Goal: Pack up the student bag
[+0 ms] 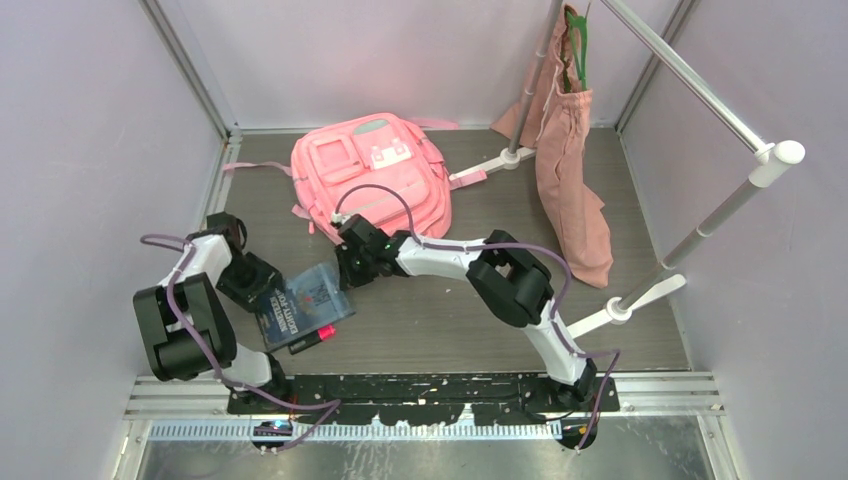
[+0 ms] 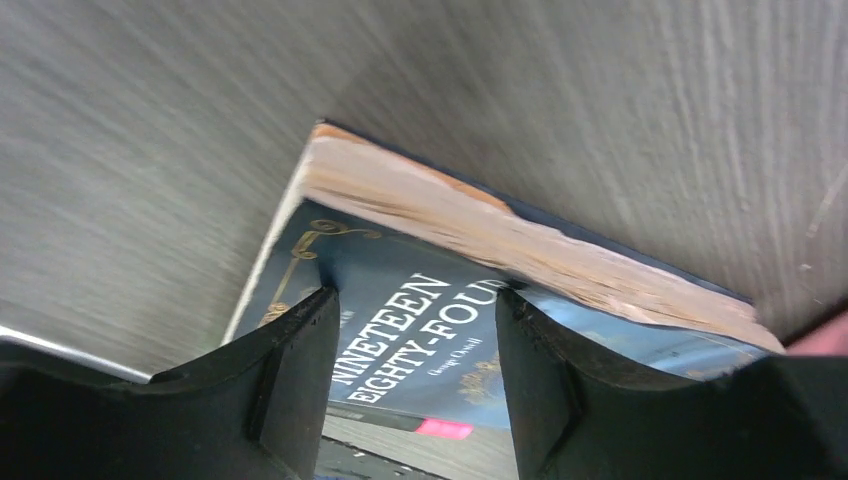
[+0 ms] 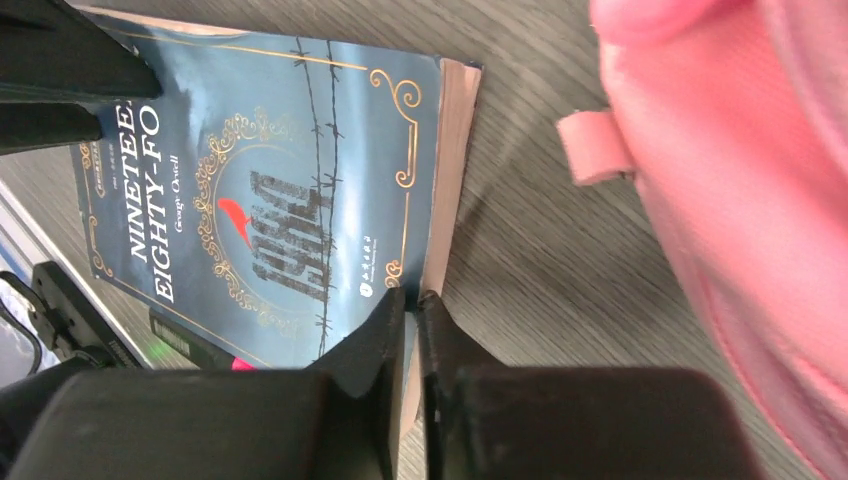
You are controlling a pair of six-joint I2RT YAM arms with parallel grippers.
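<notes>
The blue book titled Nineteen Eighty-Four [image 1: 305, 305] lies on the floor between both grippers. My left gripper presses its fingertips on the cover near the title at the book's left end. My right gripper is at the book's opposite edge, fingertips close together on the cover's rim and page edge; whether they grip it is unclear. The pink backpack [image 1: 375, 175] lies behind, its side close to the book in the right wrist view [image 3: 730, 200].
A black and red marker [image 1: 312, 338] lies at the book's front edge. Pink trousers [image 1: 570, 200] hang from a white rack [image 1: 710, 220] at the right. Floor in the front middle is clear.
</notes>
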